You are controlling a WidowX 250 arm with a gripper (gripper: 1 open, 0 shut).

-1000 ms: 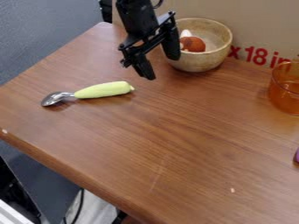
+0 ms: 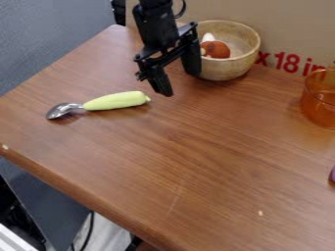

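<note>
My black gripper [image 2: 178,73] hangs over the back of the table, its fingers spread apart with nothing seen between them. It is beside a pale wooden bowl [image 2: 230,65], which holds a reddish-brown round item [image 2: 216,50] and something white. Below and left of the gripper lies a metal spoon [image 2: 63,110] with a pale yellow-green corn-shaped piece [image 2: 118,100] along its handle end.
An orange translucent cup [image 2: 318,98] stands at the right edge, with a purple object [image 2: 331,175] partly visible below it. A cardboard panel is behind. The middle and front of the table [image 2: 183,176] are clear.
</note>
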